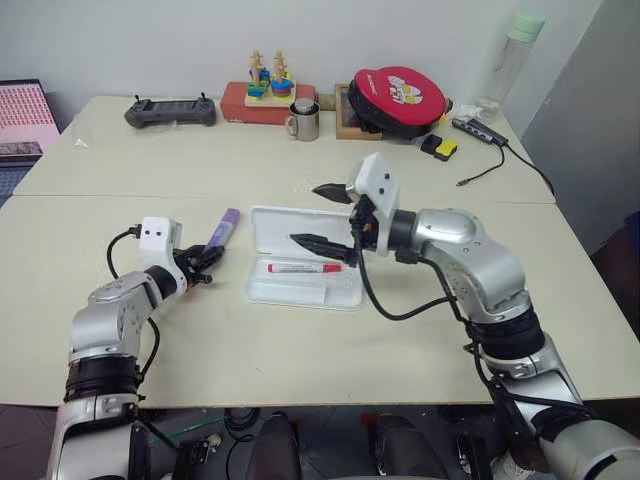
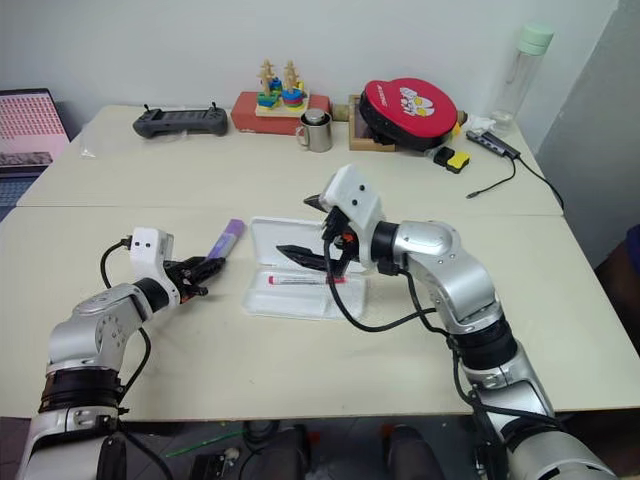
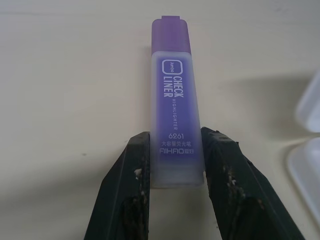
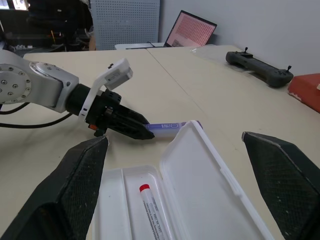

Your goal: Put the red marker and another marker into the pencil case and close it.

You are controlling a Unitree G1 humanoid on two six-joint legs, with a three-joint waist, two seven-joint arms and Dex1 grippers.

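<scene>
The purple highlighter [image 3: 175, 105] is pinched at its lower end between the fingers of my left gripper, its capped end pointing away, close above the table. To its right lies the white pencil case [image 1: 262, 292], opened flat with its lid [image 1: 275, 230] folded back. Inside the tray, in the compartment nearer the lid, rests the red marker [image 4: 152, 212], white-bodied with a red cap. Above the case my right gripper [image 1: 322, 218] is spread open, nothing between its fingers; in the head views it covers part of the lid.
Along the back are a handheld controller [image 1: 170, 112], a red box with toys [image 1: 240, 105], a metal mug [image 1: 303, 122], a red round bag [image 1: 400, 98] and a tape measure [image 1: 440, 148]. Between these and the case the table is clear.
</scene>
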